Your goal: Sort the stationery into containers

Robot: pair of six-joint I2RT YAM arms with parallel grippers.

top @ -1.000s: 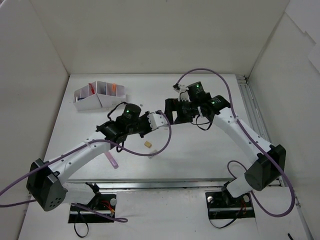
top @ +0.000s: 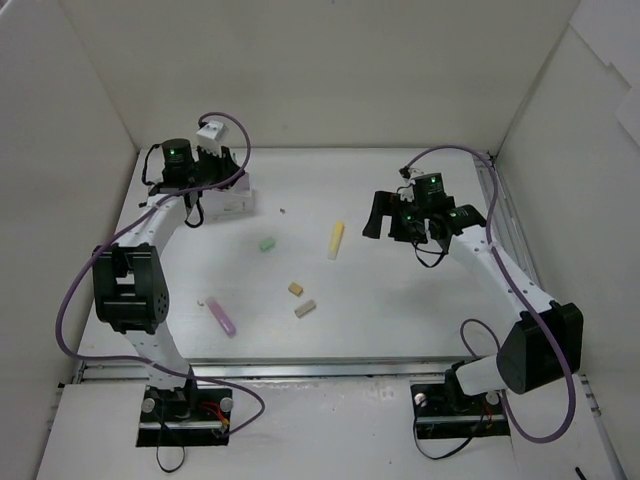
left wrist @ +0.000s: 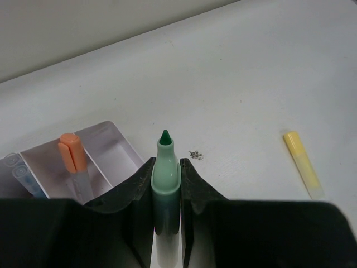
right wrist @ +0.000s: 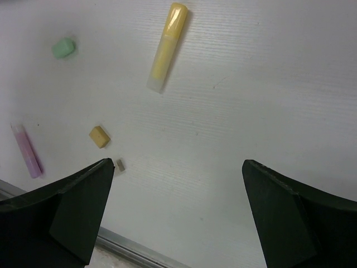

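A green-tipped marker (left wrist: 166, 195) stands upright between the fingers of my left gripper, its tip bare. That gripper is over the white compartment box (top: 232, 204), most of which the arm hides in the top view. Inside the box in the left wrist view are an orange-capped marker (left wrist: 73, 153) and clear bluish pieces (left wrist: 25, 177). On the table lie a yellow marker (top: 336, 240), a pink marker (top: 221, 316), a tan block (top: 295, 288), a grey block (top: 305, 308) and a small green piece (top: 267, 244). My right gripper hangs open and empty above the table's right half.
Walls border the table at the back and sides, and a metal rail (top: 300, 370) runs along its front edge. The right part of the table (top: 400, 310) is bare. A tiny dark speck (left wrist: 196, 154) lies near the box.
From mid-table beside the right gripper, my left gripper has swung back and left to the box. The small green piece has stayed in place on the table. My right gripper has drawn to the right.
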